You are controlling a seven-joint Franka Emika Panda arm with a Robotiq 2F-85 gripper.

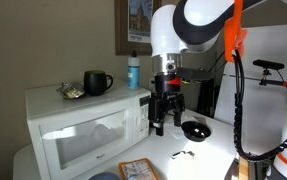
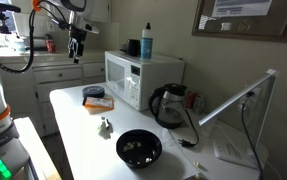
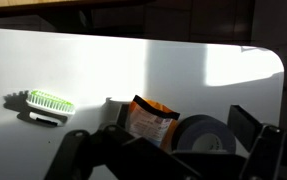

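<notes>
My gripper (image 1: 169, 125) hangs in the air above the white table, its fingers apart and nothing between them. In the wrist view, the orange packet (image 3: 153, 118) and a dark roll of tape lie on the table below, partly hidden by my fingers. A white brush with green bristles (image 3: 51, 102) rests off to the left, clear of the fingers. From the second exterior view, the packet (image 2: 100, 103) sits in front of the roll of tape, with the brush (image 2: 105, 126) nearer the camera.
A white microwave (image 1: 88, 132) stands along the wall, with a black mug (image 1: 98, 83), a blue bottle (image 1: 133, 75) and a foil-like bowl (image 1: 71, 90) on top. A black bowl (image 2: 138, 148) and a kettle (image 2: 170, 106) are farther along. Bare table (image 3: 73, 65) lies past the packet.
</notes>
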